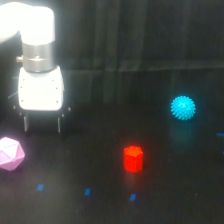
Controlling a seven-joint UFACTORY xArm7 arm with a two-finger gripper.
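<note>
My white gripper points downward at the left of the camera view. Its two thin dark fingers stand well apart, so it is open, and nothing shows between them. Below and left of it lies a pink many-sided piece, partly cut off by the left edge of the frame. A small red block rests on the dark surface right of centre, well away from the gripper. Farther right and higher in the view is a spiky bright blue ball.
Several small blue marks dot the front of the dark table, with another at the right edge. A dark curtain hangs behind. Between the gripper and the red block the table is clear.
</note>
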